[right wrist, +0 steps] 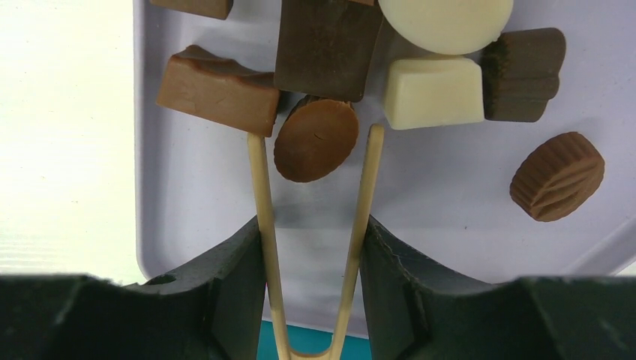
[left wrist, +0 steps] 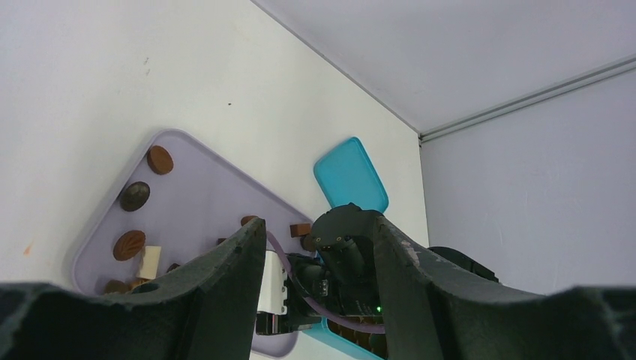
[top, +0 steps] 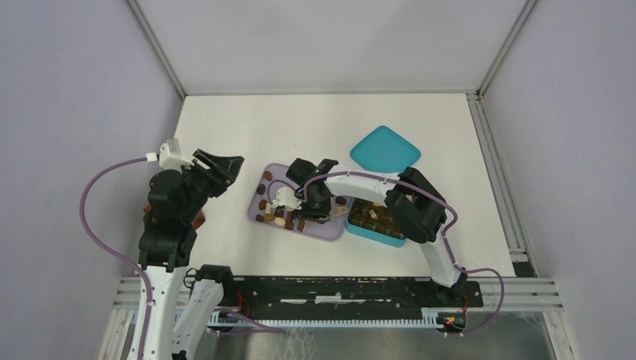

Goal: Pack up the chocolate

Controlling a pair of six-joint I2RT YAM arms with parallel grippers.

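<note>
Several chocolates lie on the lilac tray. In the right wrist view, wooden tongs sit between my right gripper's black fingers, their two tips apart. A round brown chocolate lies just ahead of and between those tips. The left tip meets the near end of a milk-chocolate bar or overlaps it in view. My right gripper is shut part way on the tongs, low over the tray. My left gripper hangs left of the tray, open, nothing between its fingers. The teal box with compartments holds some pieces.
A teal lid lies behind the box. Dark chocolate, white chocolate and a ridged piece lie near the tong tips. The back of the table is clear.
</note>
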